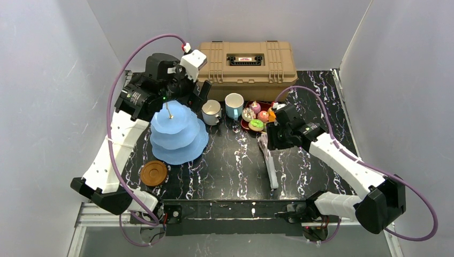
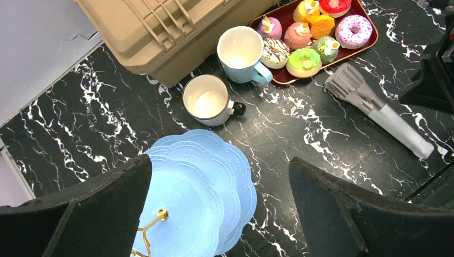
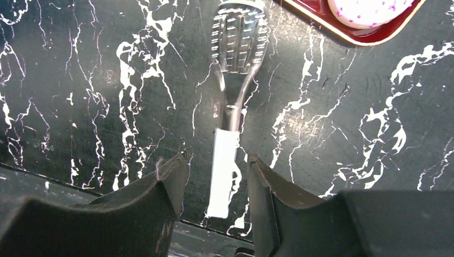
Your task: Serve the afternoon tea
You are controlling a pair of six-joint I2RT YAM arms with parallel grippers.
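In the right wrist view, metal tongs [image 3: 224, 150] with a slotted head and white handle show beneath my right gripper. Its fingers stand apart, with gaps on both sides of the handle. My left gripper is open and empty, high over the table beside the three-tier blue stand [image 2: 235, 171]. A white mug with a black handle [image 2: 206, 99] and a light blue mug [image 2: 241, 53] stand behind the stand. Donuts and small cakes, among them a green donut [image 2: 304, 61], fill the red tray [image 2: 372, 44].
A tan hard case [image 1: 243, 80] stands along the back wall. At the front left lies a round brown lid [image 1: 153, 173]. The black marbled table is clear between the stand and the tongs.
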